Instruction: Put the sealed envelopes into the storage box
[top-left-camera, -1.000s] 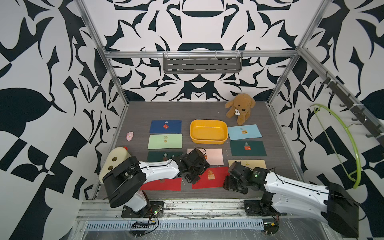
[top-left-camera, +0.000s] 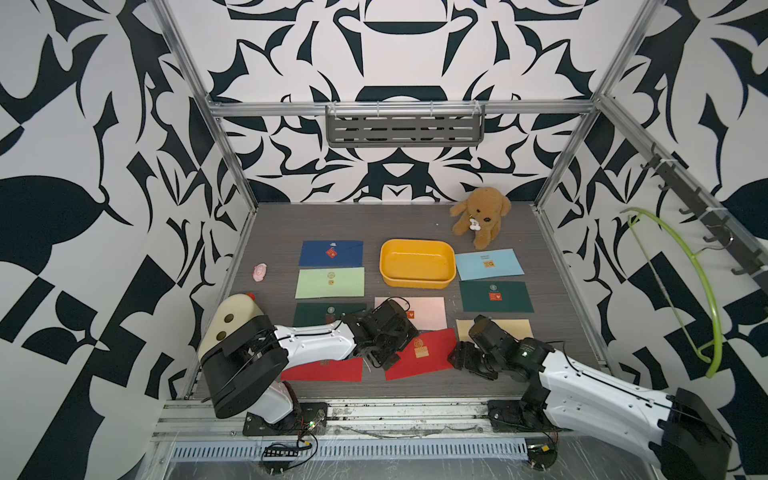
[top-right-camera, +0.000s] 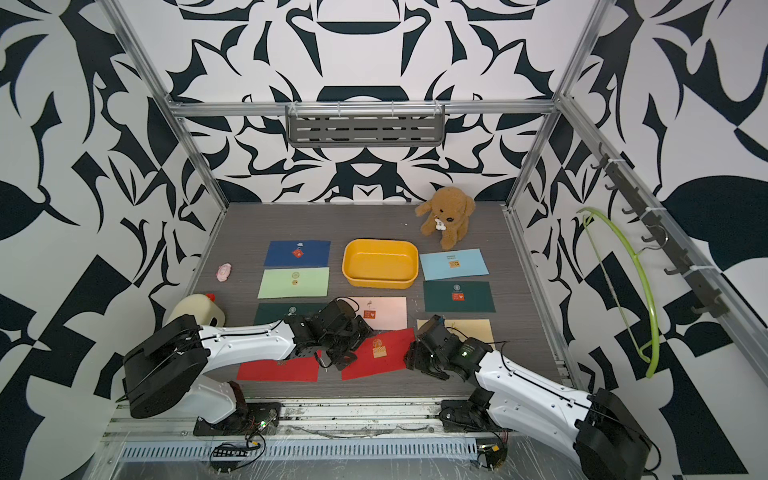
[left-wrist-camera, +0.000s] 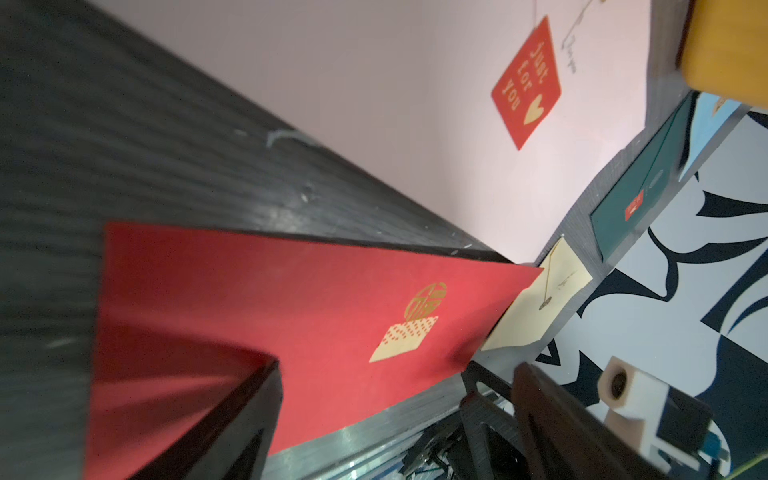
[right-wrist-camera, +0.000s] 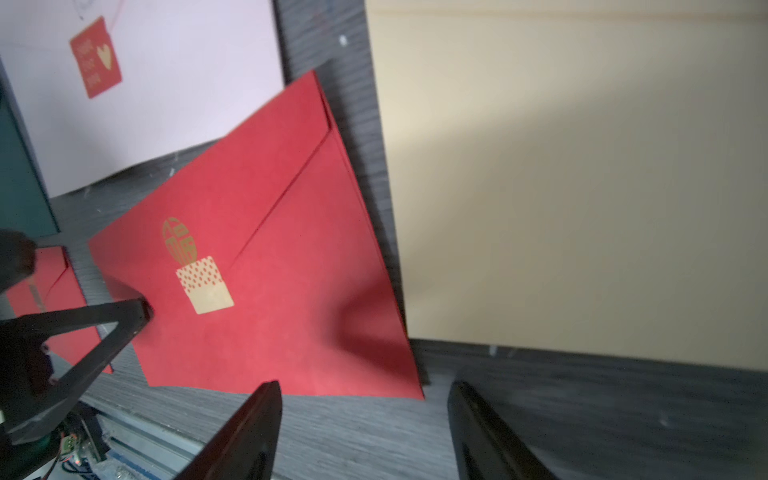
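Note:
The yellow storage box (top-left-camera: 417, 265) stands empty at mid table. In front of it, a red sealed envelope (top-left-camera: 421, 353) lies slightly turned between both grippers. My left gripper is open over its left part; a fold shows in the red paper beside one fingertip (left-wrist-camera: 268, 380). At its right end my right gripper is also open, the envelope's near corner between its fingers in view, not clamped. A pink envelope (top-left-camera: 429, 312) lies just behind the red one. A cream envelope (right-wrist-camera: 576, 200) lies to its right, partly hidden from above by my right arm.
Navy (top-left-camera: 331, 253), light green (top-left-camera: 330, 283), dark green (top-left-camera: 308, 313) and a second red envelope (top-left-camera: 324, 370) lie on the left. Light blue (top-left-camera: 489, 264) and dark green-teal (top-left-camera: 496, 297) ones lie right of the box. A plush dog (top-left-camera: 482, 217) sits behind. A small pink object and a navy envelope lie at the back left.
The right end of the middle red envelope has swung slightly toward the back. My right gripper has shifted a little, to the back overall. My left arm is nearly still.

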